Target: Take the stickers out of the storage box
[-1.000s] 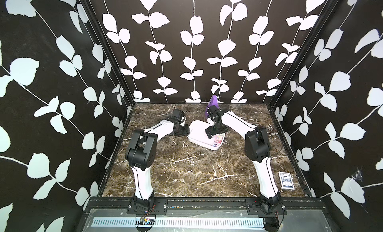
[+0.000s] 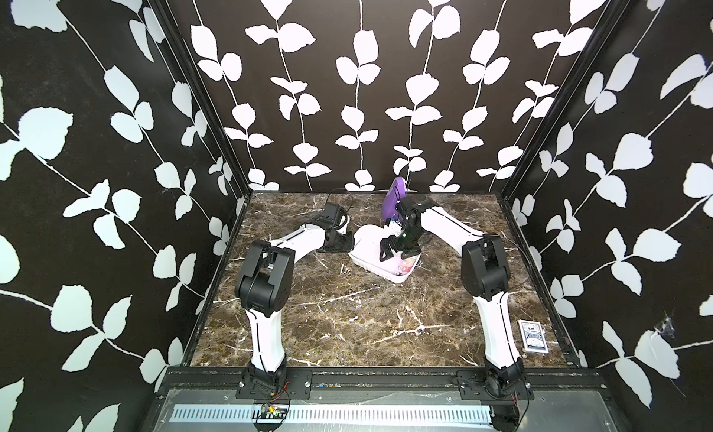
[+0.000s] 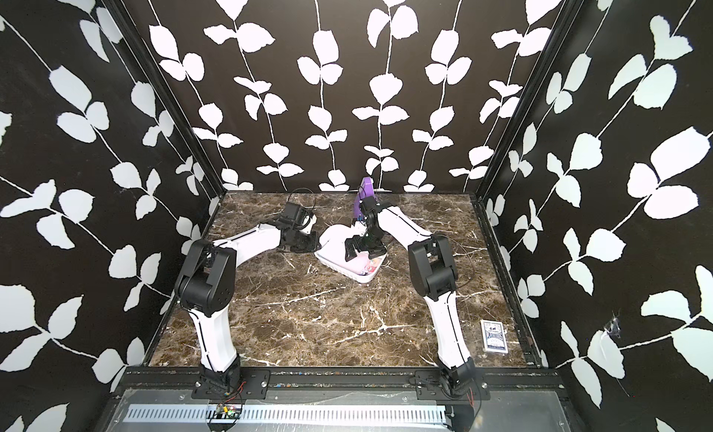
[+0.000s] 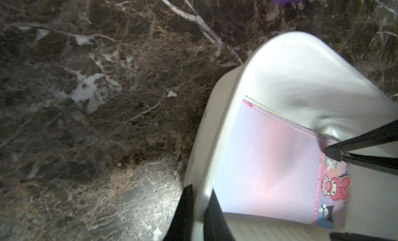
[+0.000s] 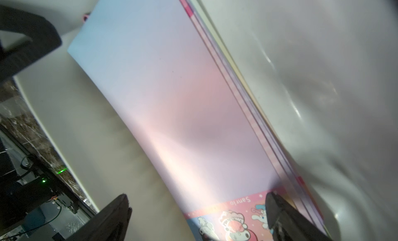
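Note:
A white storage box (image 2: pixel 367 240) sits mid-table; inside lies a stack of pastel sticker sheets (image 4: pixel 269 166), edged with Sanrio characters. My left gripper is shut on the box's left wall, seen close in the left wrist view. My right gripper is inside the box over the sticker sheets, open, one fingertip at the stack's long edge in the right wrist view and the other off the far side of the stack.
An upright purple object (image 2: pixel 393 198) stands behind the box. A card pack (image 2: pixel 532 335) lies at the front right. The marble table (image 2: pixel 334 320) is clear in front of the box.
The left arm and box look nearly unchanged.

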